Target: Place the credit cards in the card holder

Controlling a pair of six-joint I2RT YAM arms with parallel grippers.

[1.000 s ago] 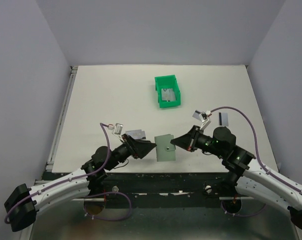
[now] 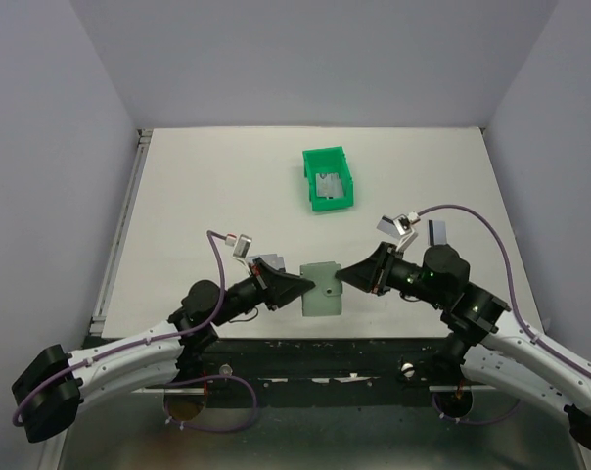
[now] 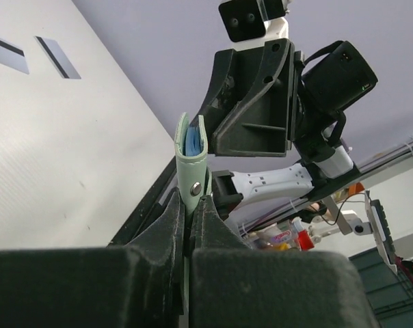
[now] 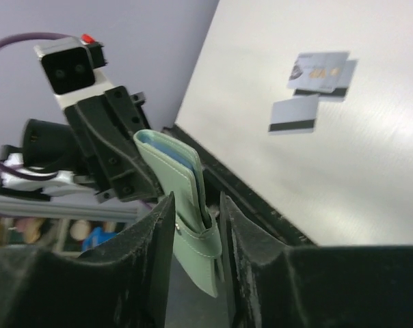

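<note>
A pale mint card holder (image 2: 321, 300), with blue showing at its top opening, is held upright between the two grippers near the table's front edge. My left gripper is shut on it. My right gripper is at the holder's right side in the top view; its fingers stand partly apart around the holder, and whether they grip it I cannot tell. Several silver cards (image 4: 294, 115) lie flat behind the left gripper, and another card (image 2: 436, 232) lies at the right.
A green basket (image 2: 311, 155) with silver contents stands at the back centre. The white table (image 2: 207, 186) is mostly clear, with its dark front edge below the grippers.
My left gripper has moved right and slightly upward in the top view onto the holder. The holder has shifted slightly left, and the right arm has moved a little.
</note>
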